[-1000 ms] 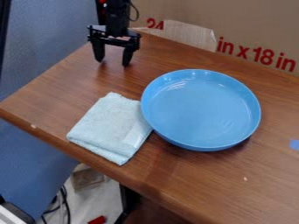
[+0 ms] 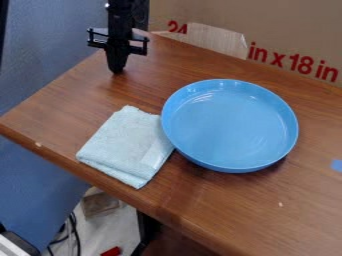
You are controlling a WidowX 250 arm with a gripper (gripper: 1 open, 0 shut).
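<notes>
A black gripper (image 2: 118, 62) points down at the wooden table's far left corner area, high in the view; its fingertips look close together, though too dark and small to tell what, if anything, is between them. A round blue plate (image 2: 229, 125) lies right of centre. A folded pale cloth (image 2: 124, 146) lies at its lower left, near the front left edge of the table.
A cardboard sheet with red print (image 2: 286, 65) stands along the back. The table between gripper and plate is clear. Beyond the left edge is a blue surface (image 2: 47, 95), with cables and other items below.
The gripper has shifted left, and its fingers, apart a second ago, have come closer together. The plate and cloth have not moved.
</notes>
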